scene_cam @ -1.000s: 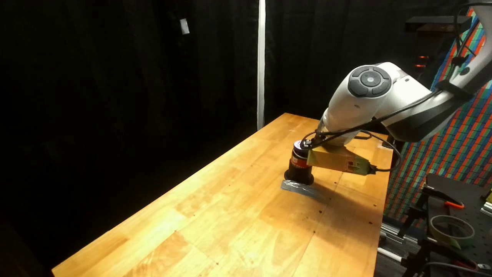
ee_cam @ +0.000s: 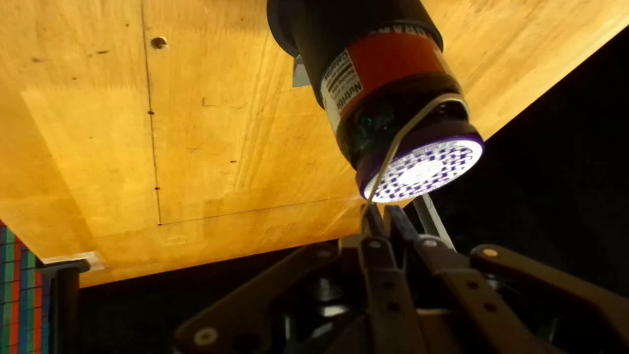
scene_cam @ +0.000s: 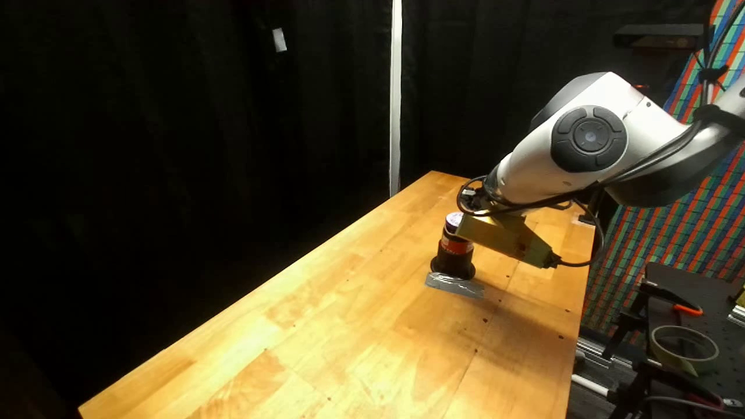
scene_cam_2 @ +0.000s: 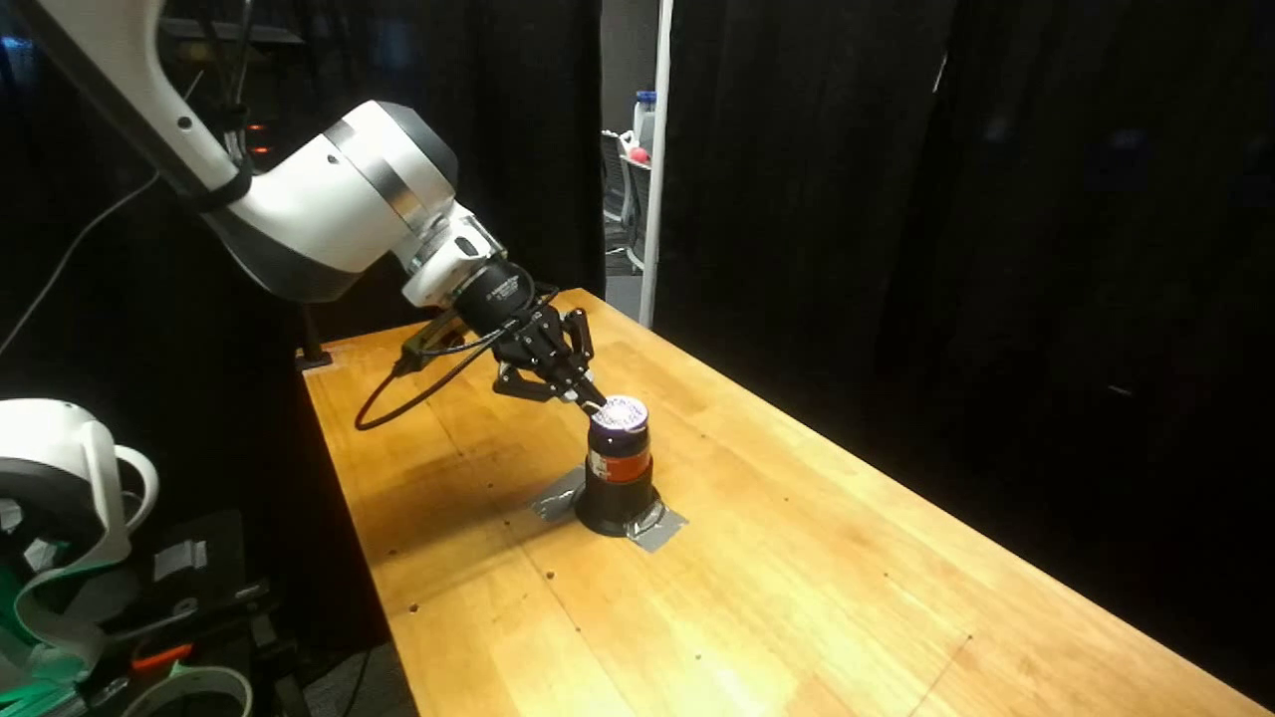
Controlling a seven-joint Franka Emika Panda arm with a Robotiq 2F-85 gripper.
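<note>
A dark jar with a red label [scene_cam_2: 621,464] and a purple-rimmed, white-patterned lid [ee_cam: 421,171] stands upright in a black base [scene_cam_2: 616,508] on the table. A thin tan rubber band [ee_cam: 401,135] runs from the jar's neck across the lid edge to the left fingertip in the wrist view. My gripper is tilted beside the lid's rim, its fingertips close together with a narrow gap between them. Whether the band loops around the left finger or only touches it I cannot tell. In exterior view 1 the fingers are hidden.
Grey tape [scene_cam_2: 658,528] fixes the base to the wooden table [scene_cam_2: 837,574]. Most of the tabletop around it is clear. Off the table's edge lie a tape roll [scene_cam: 683,347] and clamps on a dark side shelf.
The arm has risen and tilted, drawing the gripper body slightly up from the jar's lid. In exterior view 1 the jar and base stay in place.
</note>
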